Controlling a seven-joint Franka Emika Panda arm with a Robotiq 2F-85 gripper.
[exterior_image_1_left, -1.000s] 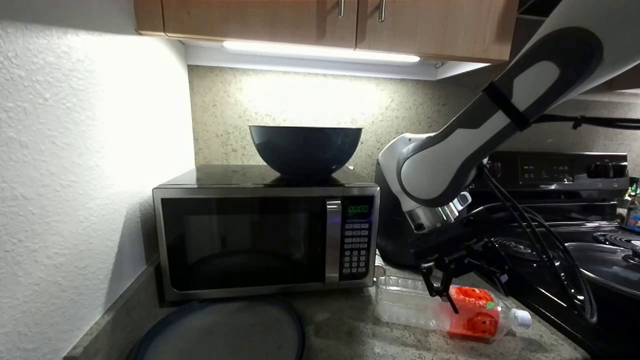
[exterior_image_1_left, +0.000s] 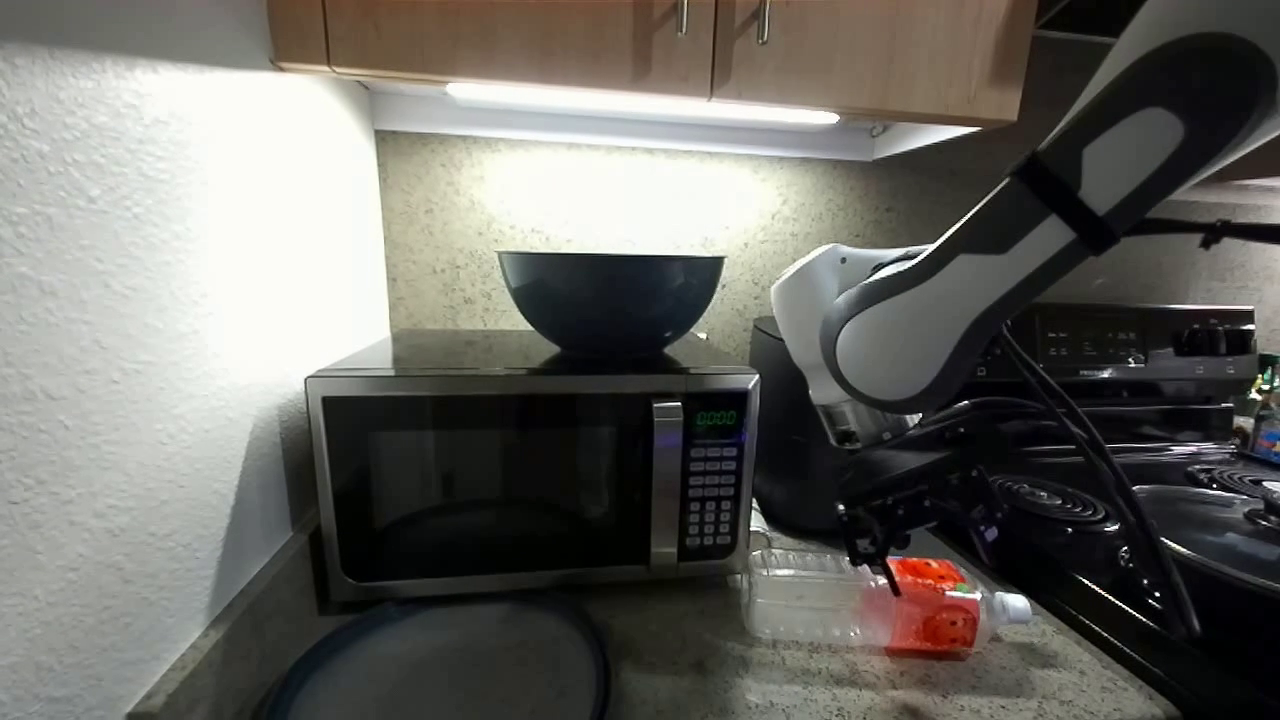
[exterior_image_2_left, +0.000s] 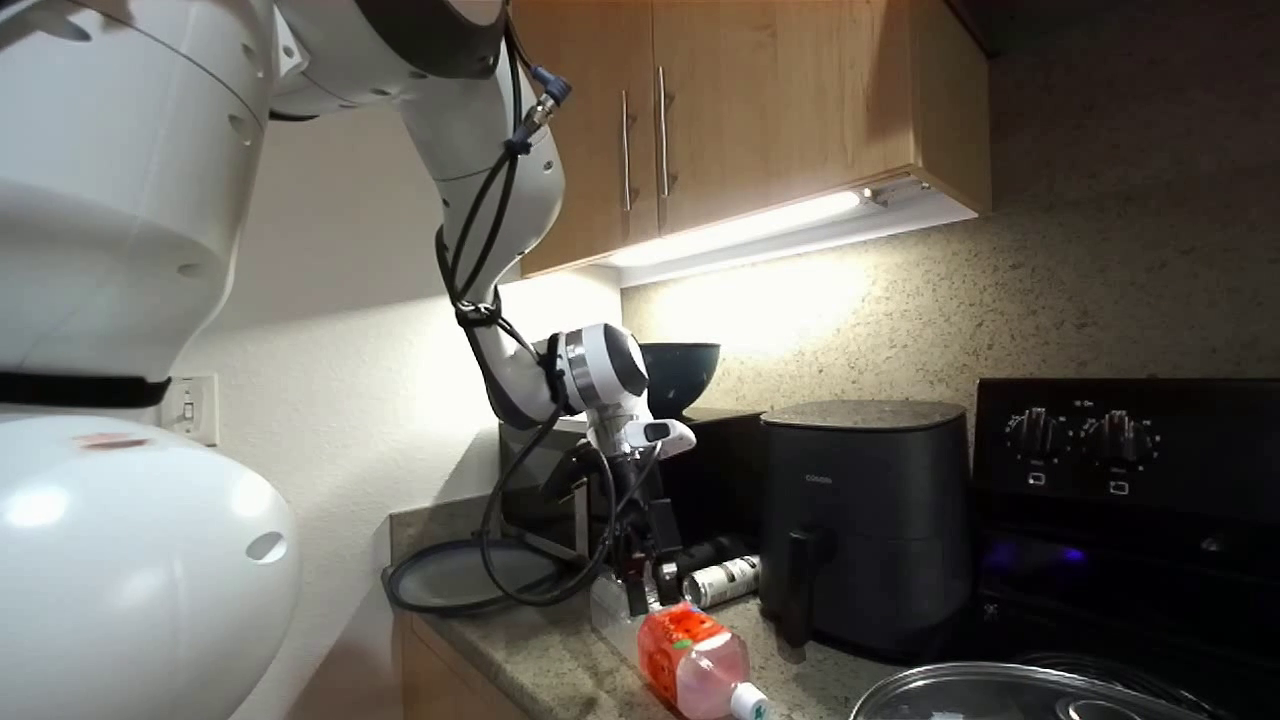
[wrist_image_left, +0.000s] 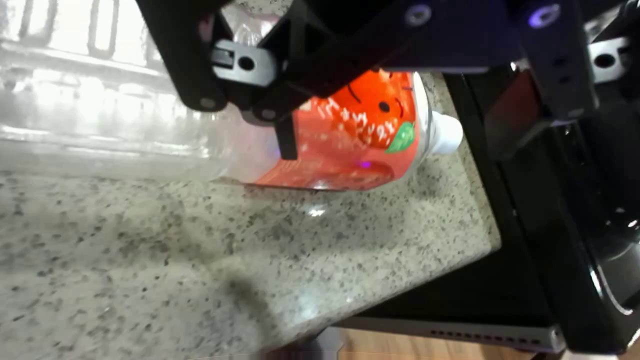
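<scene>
A clear plastic bottle with a red-orange label (exterior_image_1_left: 932, 606) and a white cap lies on its side on the counter, its cap towards the stove. My gripper (exterior_image_1_left: 942, 566) is over the label end, fingers apart. In the wrist view, one finger (wrist_image_left: 288, 141) overlaps the near end of the label, while the other finger (wrist_image_left: 510, 123) appears beyond the cap, against the dark stove. Whether either finger touches the bottle cannot be told. Part of the bottle's upper side is hidden behind the gripper there.
The microwave (exterior_image_1_left: 504, 492) carries a dark bowl (exterior_image_1_left: 612, 300). A round dark-rimmed lid (exterior_image_1_left: 456, 666) lies in front of it. Behind the bottle are a can (exterior_image_2_left: 725, 581) and a black air fryer (exterior_image_2_left: 864, 528). The counter's edge and the stove lie close beyond the cap.
The bottle has shifted slightly left and towards the back wall. My arm's wrist has turned and its forearm has moved right; the visible fingertip is a little higher and further left.
</scene>
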